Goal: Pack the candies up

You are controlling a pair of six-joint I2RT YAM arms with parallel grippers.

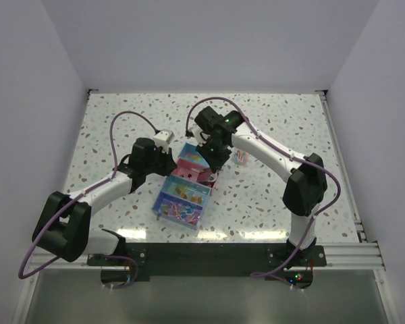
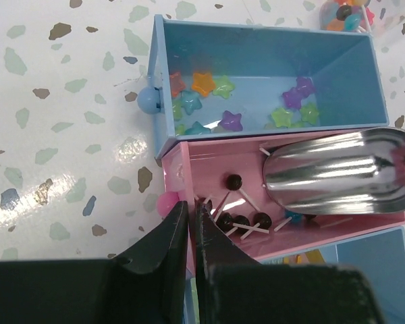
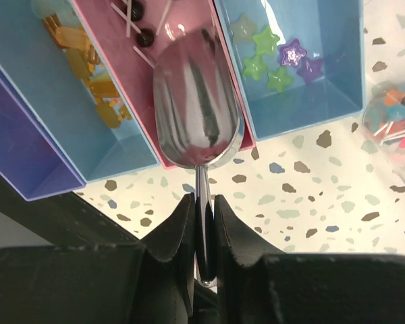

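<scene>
Dark round lollipops (image 2: 234,182) lie in the pink compartment (image 2: 179,165) of a row of candy boxes. My left gripper is shut on the near end wall of that compartment, close to its pink knob. A shiny metal scoop (image 3: 196,94) rests with its bowl inside the pink compartment, its handle (image 3: 202,182) sticking out over the far end. My right gripper has its fingers on either side of that handle; whether they press on it cannot be told. The bowl covers part of the lollipops.
Star candies (image 2: 203,83) lie in the light-blue compartment (image 2: 270,40) on one side. On the other side are a second blue compartment (image 1: 191,185) with amber candies and a purple one (image 1: 160,204). A clear bag of candies (image 3: 395,111) sits nearby. The table's right side is clear.
</scene>
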